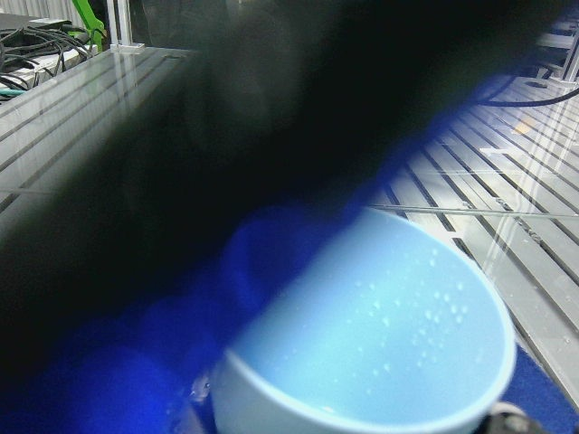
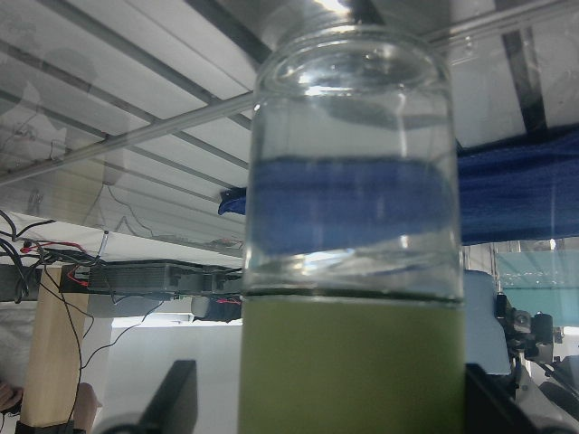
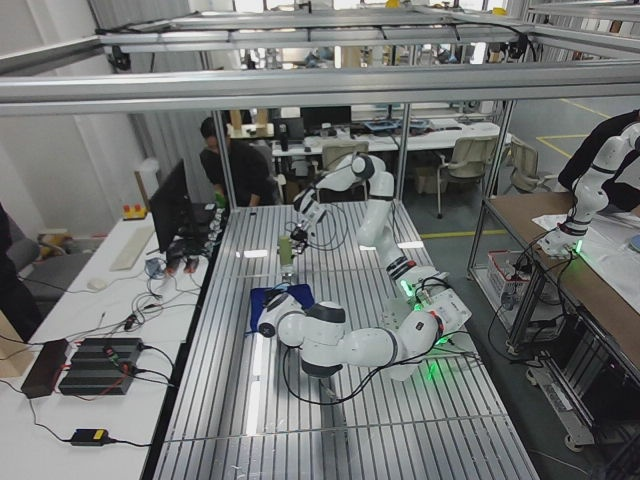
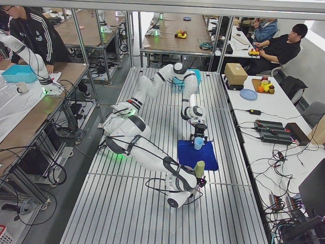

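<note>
A light blue cup (image 4: 198,143) is on a dark blue mat (image 4: 208,160), with my left gripper (image 4: 198,136) right at it. The cup (image 1: 380,325) fills the lower left wrist view behind a blurred dark shape; whether that gripper grips it is unclear. A bottle (image 2: 351,353) with an olive-green upper part and clear lower part stands at the mat's edge, seen also in the camera left view (image 3: 285,247). My right gripper (image 4: 200,180) is beside it; in the right wrist view the bottle stands between blurred fingertips, whose grip I cannot judge.
A cyan bin (image 4: 180,81) sits at the far end of the slatted table (image 4: 228,213). A side desk (image 3: 90,440) with monitor, cables and black boxes runs alongside. The table's ends are largely clear.
</note>
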